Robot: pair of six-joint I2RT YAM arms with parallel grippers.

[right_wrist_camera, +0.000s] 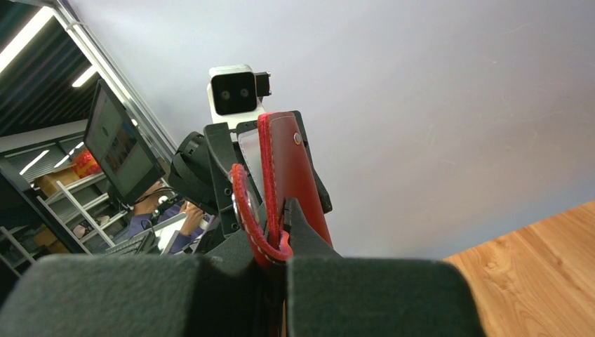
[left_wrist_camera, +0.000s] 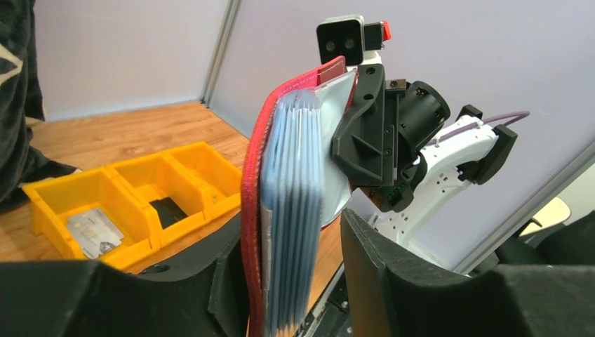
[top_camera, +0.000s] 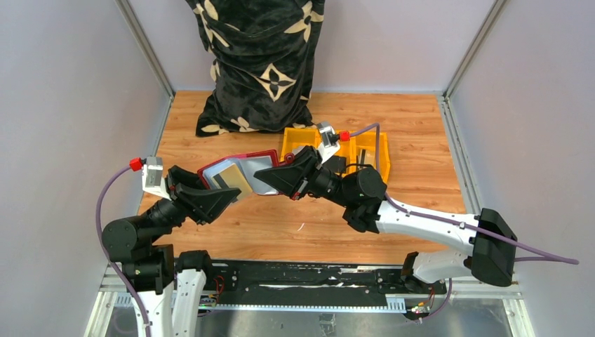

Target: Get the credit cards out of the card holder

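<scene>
The red card holder (top_camera: 248, 156) is held aloft between the arms, spread to show clear sleeves and a beige card (top_camera: 234, 179). My right gripper (top_camera: 275, 179) is shut on its right end, by the strap (right_wrist_camera: 242, 196). My left gripper (top_camera: 210, 200) is at the holder's other end, part open, its fingers either side of it. In the left wrist view the stack of sleeves (left_wrist_camera: 291, 189) stands edge-on between those fingers; whether they touch it is unclear.
A yellow compartment tray (top_camera: 382, 158) with small items sits at the back right, partly under the right arm. A dark patterned cloth (top_camera: 252, 77) hangs at the back. The front of the wooden surface is clear but for a small scrap.
</scene>
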